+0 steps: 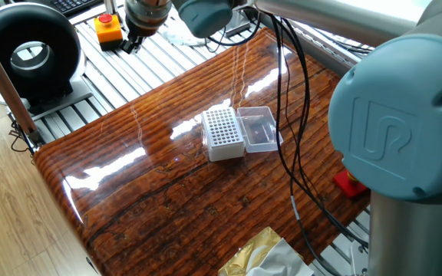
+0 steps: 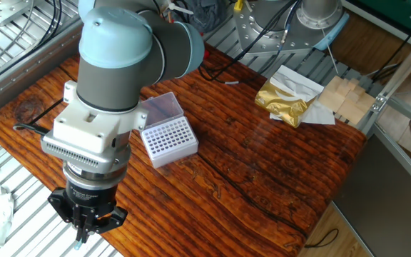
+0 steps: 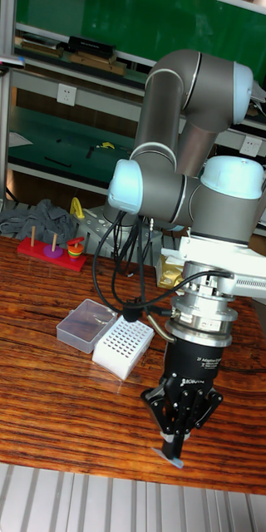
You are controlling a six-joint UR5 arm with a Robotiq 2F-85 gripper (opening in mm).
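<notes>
My gripper (image 2: 82,233) points downward past the table's edge in exterior view 2, its fingers close together. A small pale-blue piece (image 3: 169,458) sticks out crosswise at the fingertips, and the gripper looks shut on it; what it is exactly is too small to tell. On the table stands a white rack (image 1: 223,133) with rows of round holes, several of them dark. Its clear lid (image 1: 258,129) lies open beside it. In exterior view 3 the gripper appears in front and to the right of the rack, well apart from it.
Gold foil packaging with white paper (image 2: 288,99) lies near wooden blocks (image 2: 347,98). A red stand with coloured rings (image 3: 52,253) sits at the far table edge. Black cables (image 1: 291,100) hang near the lid. Much of the wooden tabletop (image 1: 152,199) is bare.
</notes>
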